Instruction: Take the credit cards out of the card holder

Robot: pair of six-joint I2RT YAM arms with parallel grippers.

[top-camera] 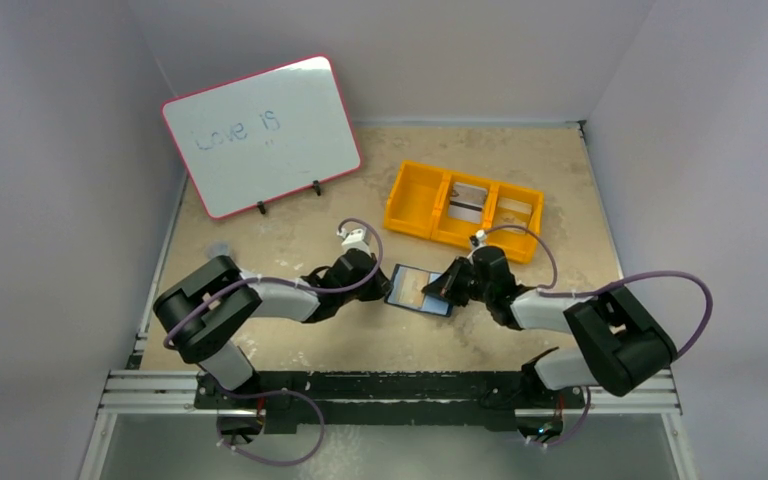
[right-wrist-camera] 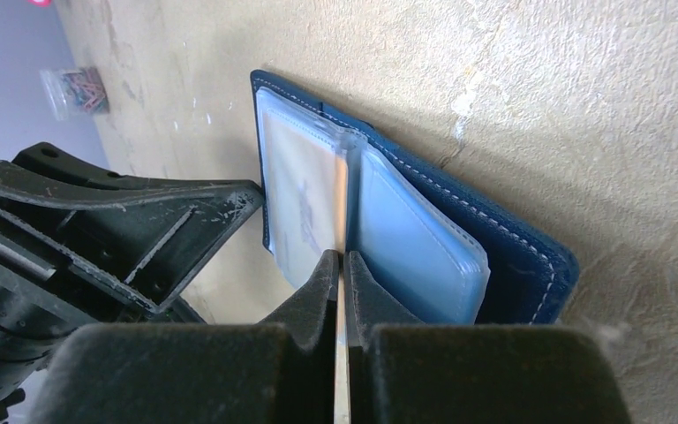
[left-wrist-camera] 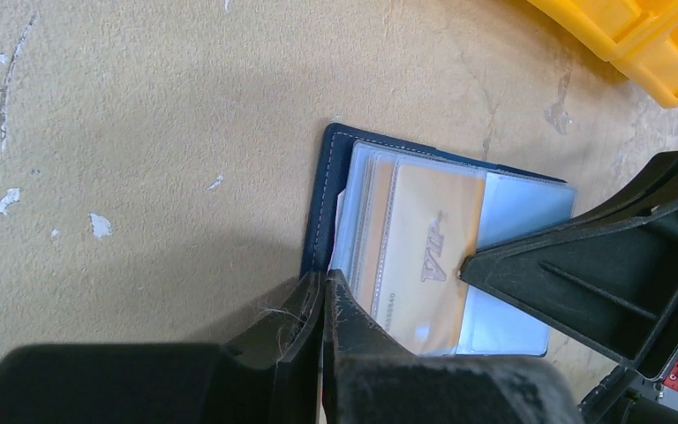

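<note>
The open navy card holder lies between my arms, its clear sleeves holding a cream card. My left gripper is shut at the holder's left edge, with no card visible between its fingers. My right gripper is shut, its tips on the sleeve at the thin orange-cream edge of the card; whether anything thin sits between them is unclear.
A yellow three-compartment tray stands behind the holder, with cards in two compartments. A whiteboard is at back left, a small clear container at left. The table front is fairly clear.
</note>
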